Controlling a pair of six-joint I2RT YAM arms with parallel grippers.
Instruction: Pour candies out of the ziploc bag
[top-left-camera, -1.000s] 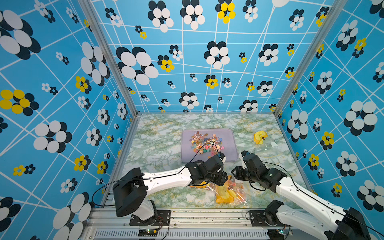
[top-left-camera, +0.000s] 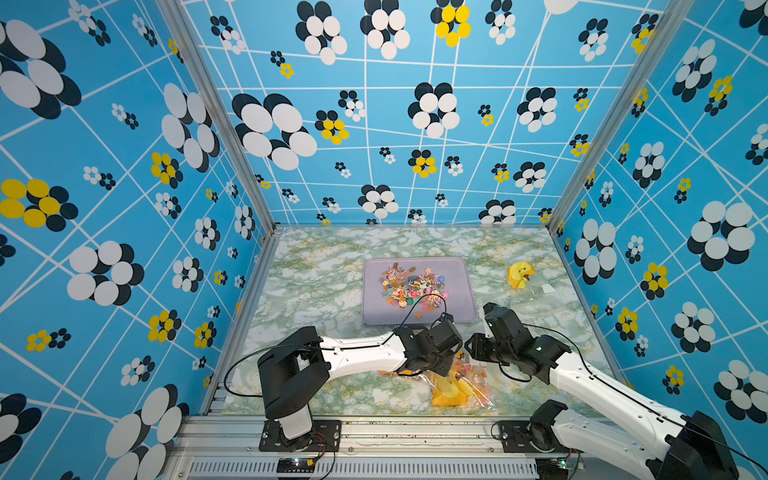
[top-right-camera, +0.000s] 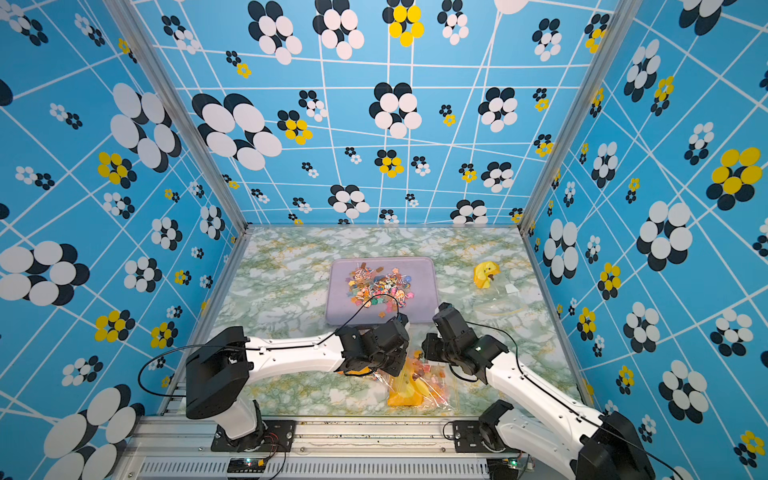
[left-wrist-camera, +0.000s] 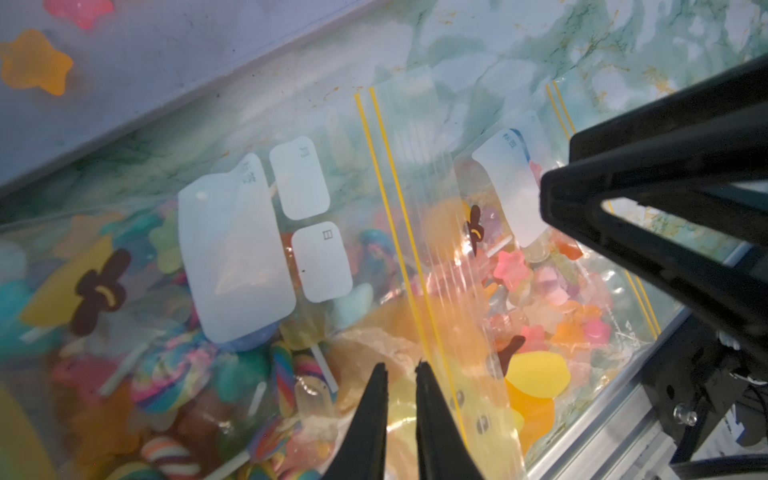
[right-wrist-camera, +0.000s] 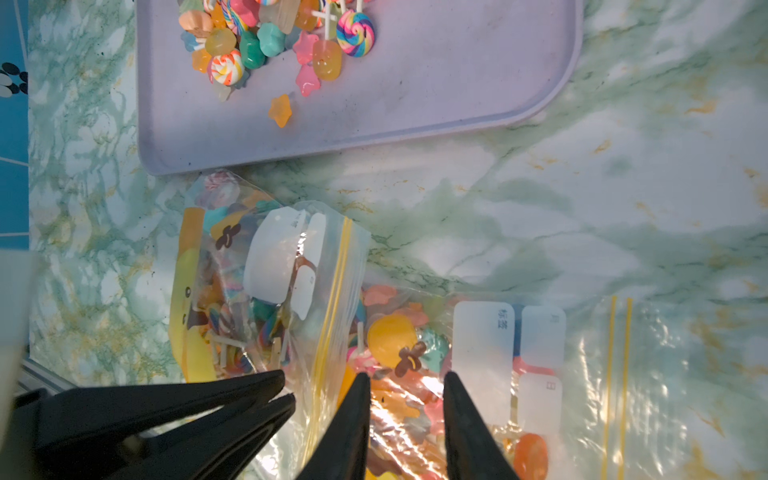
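Note:
Two ziploc bags of candies lie on the marble table in front of the lavender tray (top-left-camera: 376, 312); in the right wrist view they overlap. My left gripper hangs over the first bag's zip end, its fingertips close together; whether they touch is unclear. My right gripper is over the bags, fingers apart with a narrow gap, candies visible between them. The tray holds a pile of loose candies (top-right-camera: 380, 288).
A crumpled yellow empty-looking bag (top-left-camera: 520, 273) lies right of the tray, beside a small white piece (top-left-camera: 548, 289). The table behind and left of the tray is clear. The front rail borders the bags.
Over the last second my left arm has moved rightward, toward the right gripper. The right arm has shifted only slightly.

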